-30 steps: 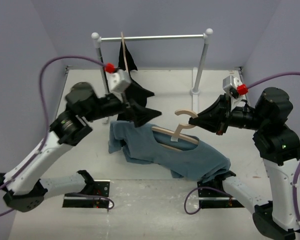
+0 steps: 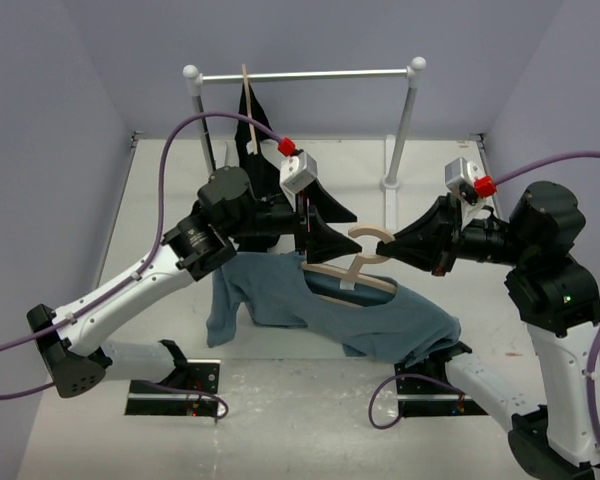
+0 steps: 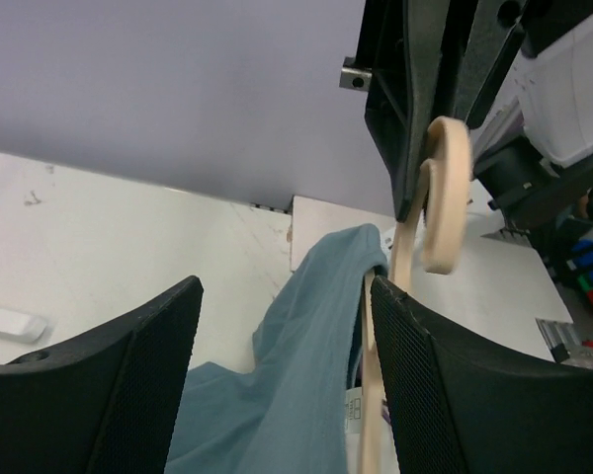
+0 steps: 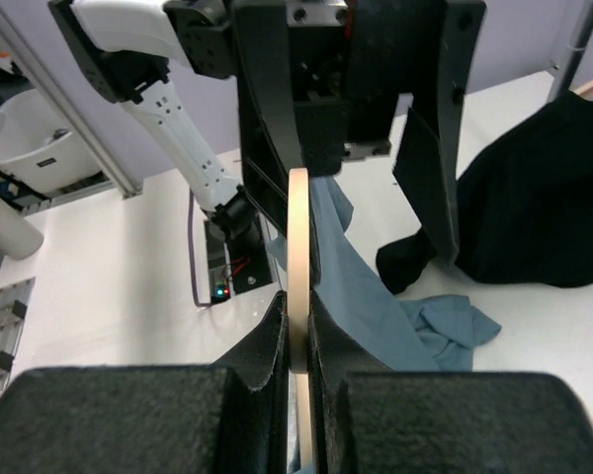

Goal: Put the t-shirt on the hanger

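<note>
The blue-grey t shirt [image 2: 270,290] lies spread low in the work area, with the wooden hanger's [image 2: 356,268] shoulders inside its neck opening. Pinched on the hook's side is my right gripper [image 2: 388,246]; its closed fingers also show around the wood [image 4: 298,267] in the right wrist view. From the left, my left gripper [image 2: 354,230] reaches in beside the hook, its fingers spread. The left wrist view shows the hook [image 3: 449,193] past one finger [image 3: 455,365], with no wood between the two fingers. Much of the hanger's lower part is covered by the shirt.
Behind stands a white rack with a top bar [image 2: 310,76]. A black garment [image 2: 258,170] hangs on a hanger at its left end, behind my left arm. The bar is free further right. Both grippers are very close together.
My left gripper has come rightward from over the shirt's left side to the hook.
</note>
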